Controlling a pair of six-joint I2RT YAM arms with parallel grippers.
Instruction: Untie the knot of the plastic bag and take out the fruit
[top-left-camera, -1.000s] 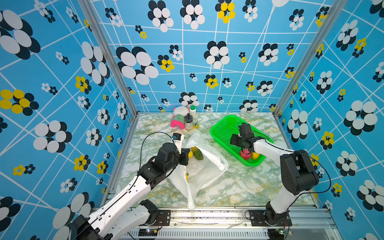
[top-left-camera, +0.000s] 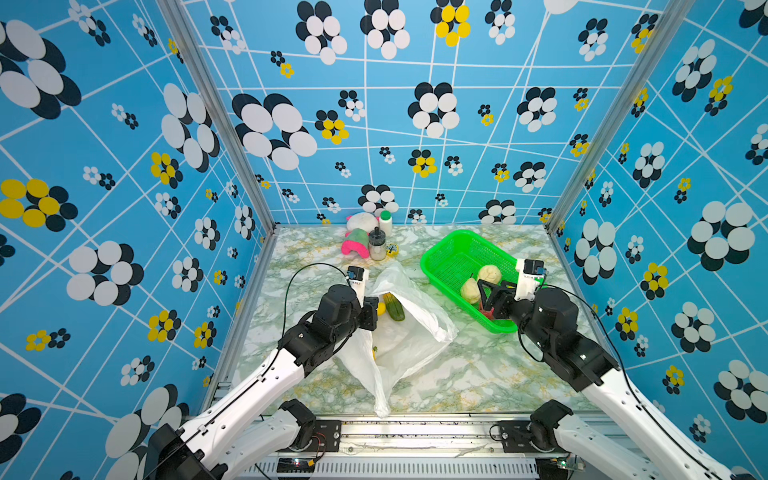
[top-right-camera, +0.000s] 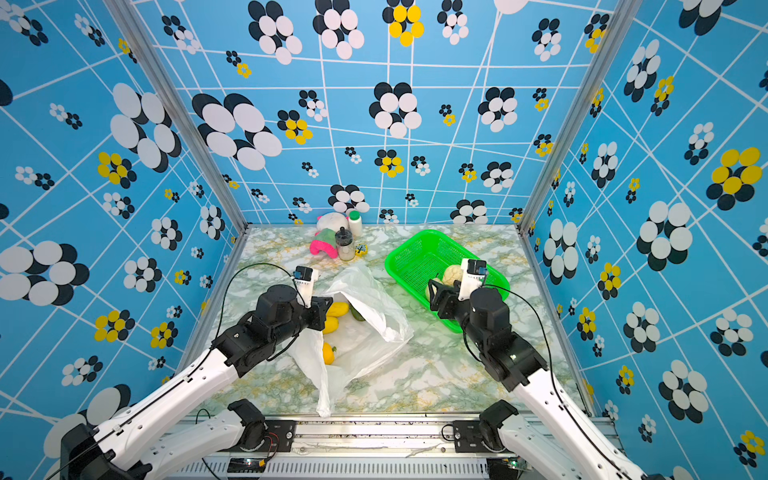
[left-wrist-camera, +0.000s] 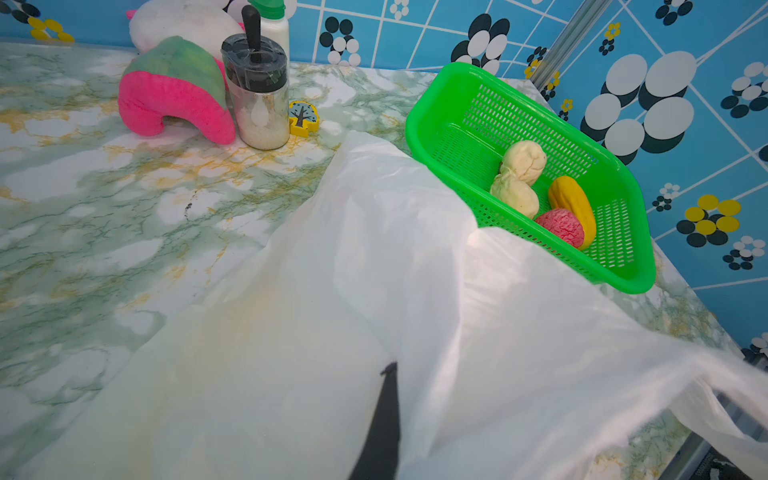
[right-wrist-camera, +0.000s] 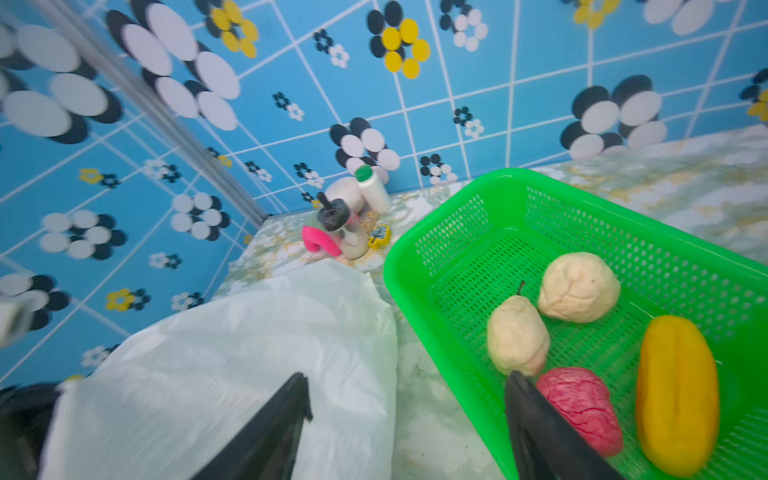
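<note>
The white plastic bag (top-left-camera: 416, 356) lies open at the table's middle. Inside show a green cucumber-like piece (top-left-camera: 395, 308) and several yellow fruits (top-right-camera: 329, 353). At the bag's left edge my left gripper (top-left-camera: 370, 312) is shut on its film; in the left wrist view plastic hides all but one dark finger (left-wrist-camera: 382, 428). My right gripper is open and empty, above the near-left edge of the green basket (right-wrist-camera: 416, 296). That basket holds a pear (right-wrist-camera: 518, 336), a pale round piece (right-wrist-camera: 579, 288), a reddish piece (right-wrist-camera: 582, 409) and a long yellow one (right-wrist-camera: 677, 392).
Behind the bag stand a lidded jar (left-wrist-camera: 260, 104), a pink and green plush (left-wrist-camera: 180, 88), a green-capped bottle (right-wrist-camera: 372, 189) and a small yellow block (left-wrist-camera: 304, 118). Bare table (top-left-camera: 472, 376) stretches in front of the basket.
My right arm has swung round from above the basket's middle, and its gripper now sits over the near part. The left gripper and the bag have stayed nearly still.
</note>
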